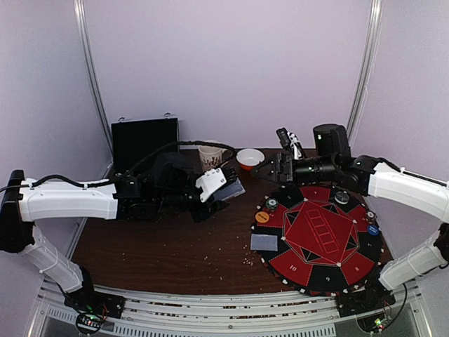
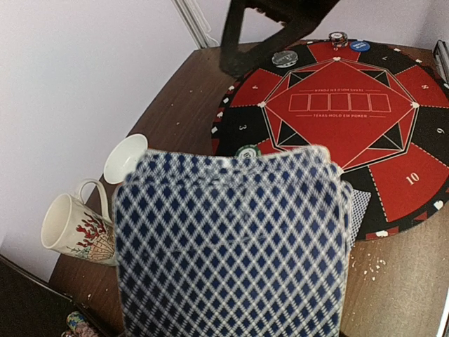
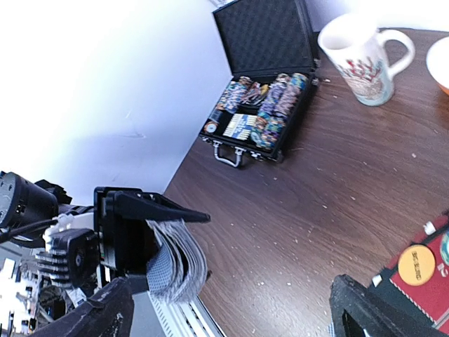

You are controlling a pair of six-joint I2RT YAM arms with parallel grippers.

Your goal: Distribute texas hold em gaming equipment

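My left gripper (image 1: 219,194) is shut on a deck of blue checked cards (image 2: 231,239), held above the table's middle. In the right wrist view the deck (image 3: 175,263) looks bent, its cards slightly spread. My right gripper (image 1: 265,168) stands open and raised behind the mat's far left edge, with no card visible between its fingers. A few cards or a single one (image 1: 264,242) lie face down at the left edge of the red and black poker mat (image 1: 291,263); how many, I cannot tell. Chips sit on the mat, including a yellow one (image 1: 262,217) and a blue one (image 1: 372,229).
An open chip case (image 3: 270,140) stands at the back left. Beside it are a white mug (image 1: 209,156) and a small bowl (image 1: 250,159). Pale crumbs lie by the mat's left edge. The front left of the table (image 1: 154,260) is clear.
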